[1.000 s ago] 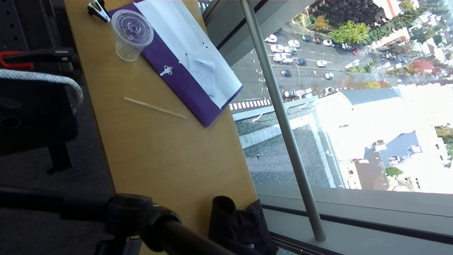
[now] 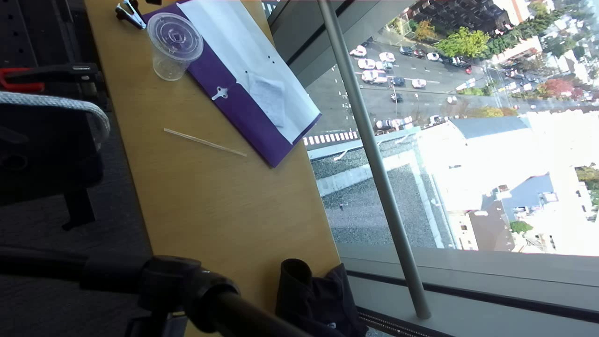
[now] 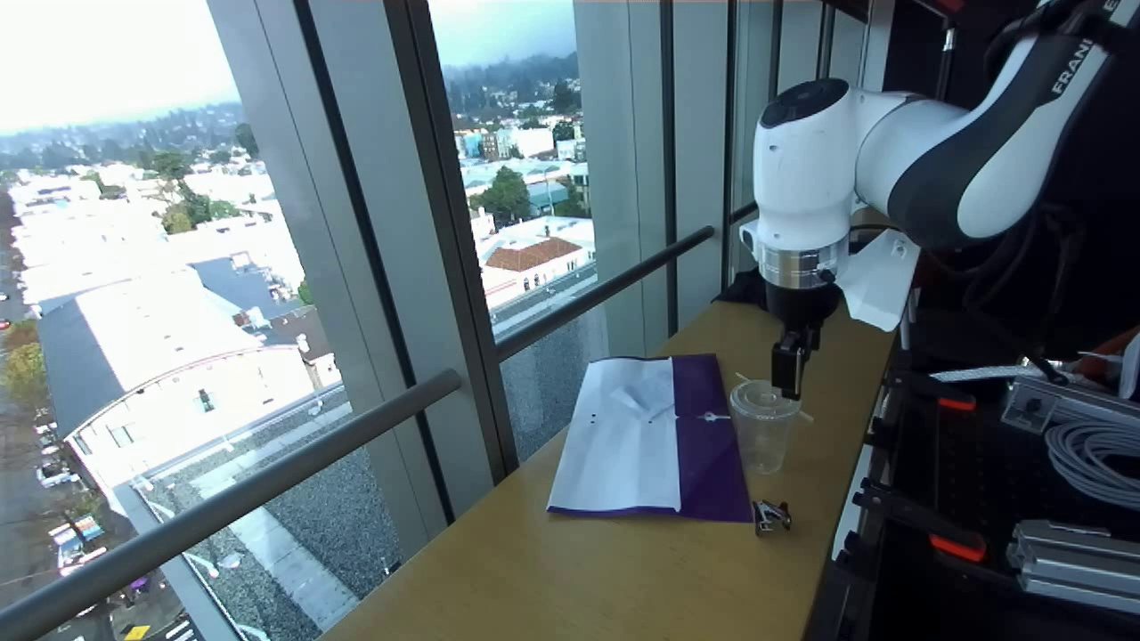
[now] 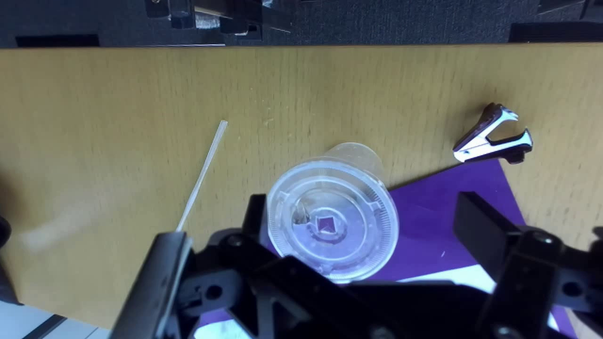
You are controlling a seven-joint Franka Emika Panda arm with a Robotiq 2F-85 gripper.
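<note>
A clear plastic cup with a flat lid (image 2: 175,36) stands upright on the wooden table, beside and partly against a purple folder (image 2: 252,132). From above, the lidded cup (image 4: 332,220) appears between the spread fingers of my gripper, which is open and empty. Seen from the side, the gripper (image 3: 791,369) hangs higher than the table, close to the cup (image 3: 763,427); whether it touches the lid cannot be told. A thin clear straw (image 4: 202,175) lies loose on the wood, apart from the cup. My arm is almost out of sight in exterior view 1.
A staple remover (image 4: 492,135) rests by the folder's corner. White paper (image 3: 620,438) covers part of the folder. Dark cloth (image 2: 320,300) lies at one table end. Windows with a rail (image 3: 598,294) border one side; bare wood (image 2: 224,208) stretches beyond the straw.
On the table nothing has visibly moved in exterior view 1; cars on the street outside have shifted, and my gripper's tip has come into view at the top edge.
</note>
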